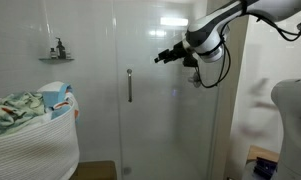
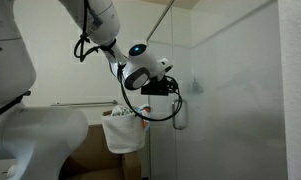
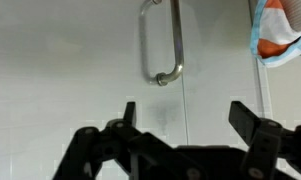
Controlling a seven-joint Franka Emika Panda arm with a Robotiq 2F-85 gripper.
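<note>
A glass shower door with a vertical metal handle point(image 1: 130, 86) fills the middle of the first exterior view. My gripper point(image 1: 158, 58) hangs to the right of the handle and somewhat above it, apart from it. In the wrist view the handle point(image 3: 177, 45) runs down from the top edge, beyond the fingers and off to their upper left. The gripper is open there, its two dark fingers wide apart with only bare glass showing between them. From the second exterior view, the gripper point(image 2: 174, 80) appears close to the glass, above the handle point(image 2: 180, 115).
A white basket point(image 1: 35, 145) heaped with cloths stands at the left. A small corner shelf point(image 1: 56, 59) holds bottles. Low by the door is a brown bench point(image 1: 94, 170). A knob or fixture point(image 1: 195, 77) lies behind the arm.
</note>
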